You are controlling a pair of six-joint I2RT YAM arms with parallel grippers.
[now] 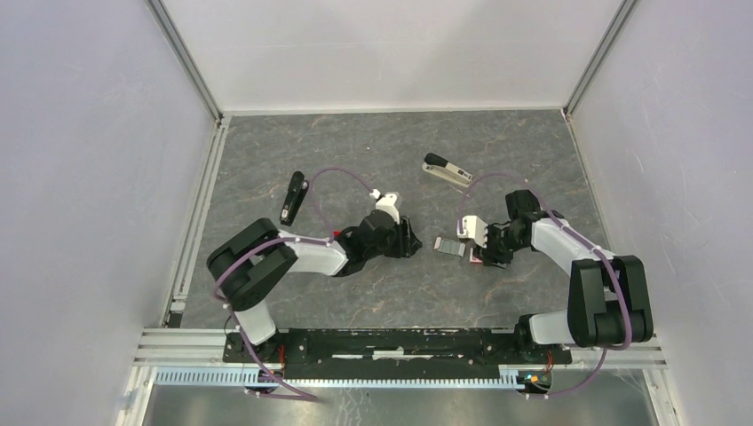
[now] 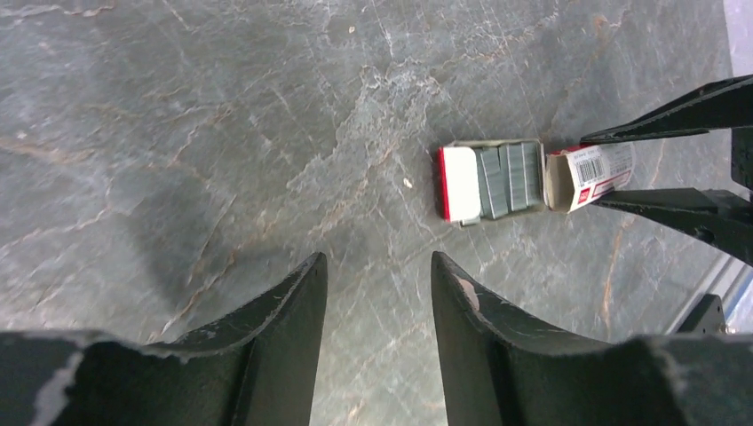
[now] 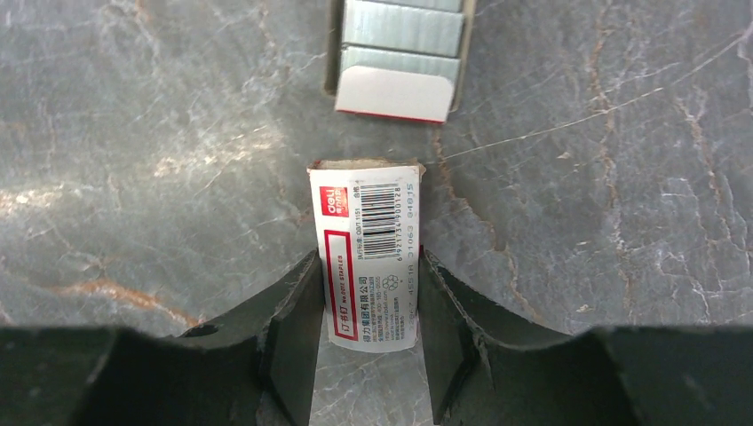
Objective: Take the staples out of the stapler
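Observation:
My right gripper is shut on the white staple box sleeve [image 3: 373,302], printed with a barcode and red marks. Just off the sleeve's end lies the box's inner tray [image 2: 459,182], holding several grey staple strips [image 2: 506,177] and a white flap. A narrow gap parts tray and sleeve in the right wrist view. To the left of the tray, my left gripper is part open with nothing between its fingers. At the back stands a white and black stapler [image 1: 448,169], apart from both grippers. A black stapler [image 1: 293,198] lies at the back left.
Behind the left arm a small red thing [image 1: 336,233] shows in part. The grey marbled table [image 1: 373,306] is clear in the front middle, and walls close off its sides and back.

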